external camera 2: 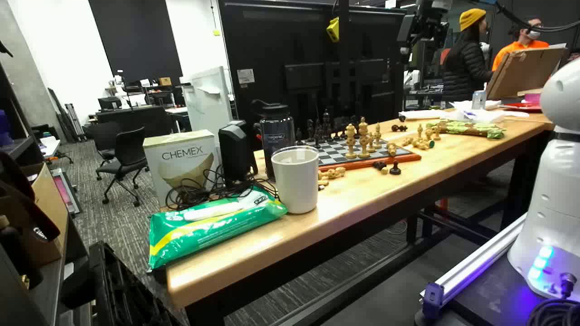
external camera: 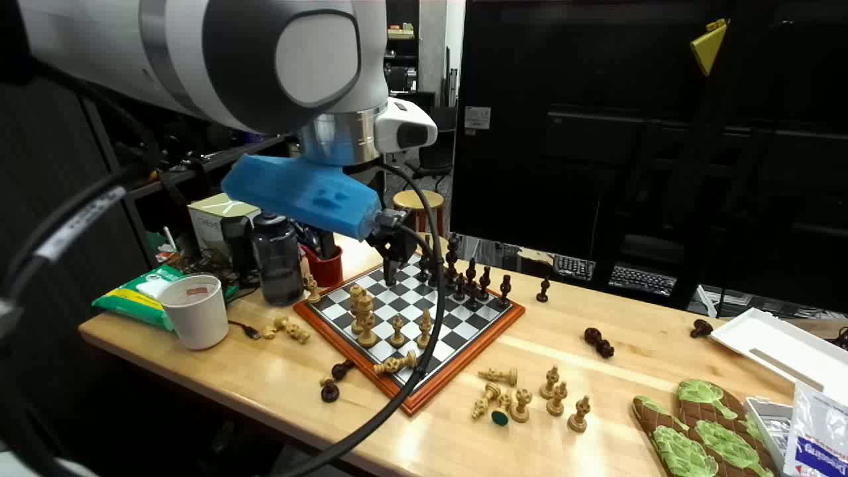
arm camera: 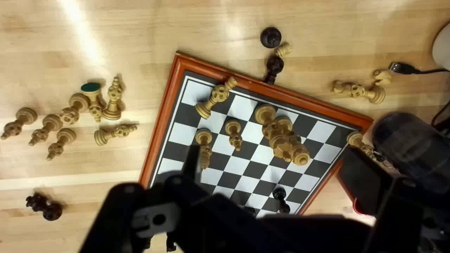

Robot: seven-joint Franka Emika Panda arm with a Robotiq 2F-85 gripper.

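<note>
My open gripper hangs above the chessboard (arm camera: 162, 116), its fingers wide apart and nothing held between them. The board has a red-brown wooden frame. Several light pieces stand on its near side, including a tight cluster of tall ones (arm camera: 278, 137) and a small light pawn (arm camera: 234, 134). A light piece (external camera: 395, 362) lies tipped at the near edge. Dark pieces (external camera: 472, 274) stand along the far side, partly hidden by my gripper in the wrist view. One dark piece (arm camera: 281, 200) shows apart from them on the board.
Loose light pieces (external camera: 521, 404) are scattered right of the board; dark ones (external camera: 597, 342) lie beyond. A black bottle (external camera: 275, 258), red cup (external camera: 324, 265), white cup (external camera: 195, 311) and green packet (external camera: 143, 295) crowd the left. Green-patterned mitts (external camera: 707, 433) lie at the right.
</note>
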